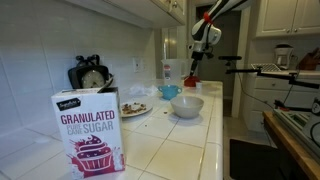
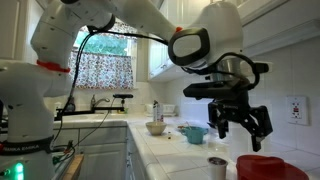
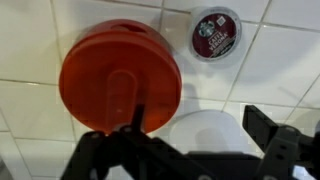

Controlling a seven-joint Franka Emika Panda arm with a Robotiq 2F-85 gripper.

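Note:
In the wrist view a round red lidded pot [image 3: 85,65], or its lid, with a raised bar across its top, fills the left side. A small white cup [image 2: 217,169] stands beside it, and from above its dark round top [image 3: 214,34] shows printing. My gripper is open above the counter, its fingers [image 3: 258,124] wide apart. No object is held between them; a white round item [image 3: 209,133] shows below the gap. From the side, the gripper [image 2: 238,128] hangs above the red pot [image 2: 258,167], apart from it.
Along the counter [image 1: 165,145] stand a sugar box [image 1: 91,133], a light bowl [image 1: 187,106], a blue mug [image 1: 169,91] and a plate of food [image 1: 134,111]. The wall with an outlet [image 2: 297,109] rises close behind the arm. Near the sugar box the tiles are clear.

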